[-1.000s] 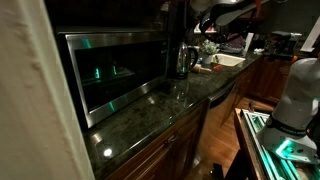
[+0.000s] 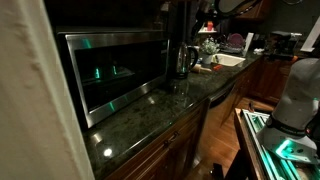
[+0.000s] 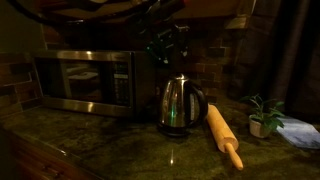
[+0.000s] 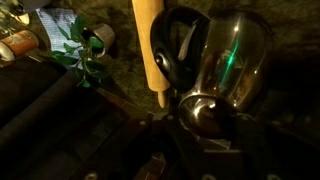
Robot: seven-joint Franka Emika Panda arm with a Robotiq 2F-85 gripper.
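Note:
A shiny dark electric kettle (image 3: 181, 104) with a black handle stands upright on the counter, right of the microwave. Above its lid, my gripper (image 3: 167, 44) points downward, apart from the kettle. In the wrist view the kettle (image 4: 232, 62) lies below the camera, its handle toward the left; dark gripper parts cover the bottom of that view. Too little light falls on the fingers to tell how far apart they are, and nothing shows held between them. A wooden rolling pin (image 3: 222, 136) rests to the kettle's right, its near handle toward the counter's front.
The microwave (image 3: 90, 82) stands left of the kettle. A small potted plant (image 3: 262, 118) and a pale cloth (image 3: 298, 132) are to the right of the rolling pin. Bare countertop (image 3: 95, 140) stretches in front of the microwave. A white sink (image 2: 230, 59) lies farther along the counter.
The arm above the far counter has shifted in position over the last second. The kettle and the microwave have stayed where they were.

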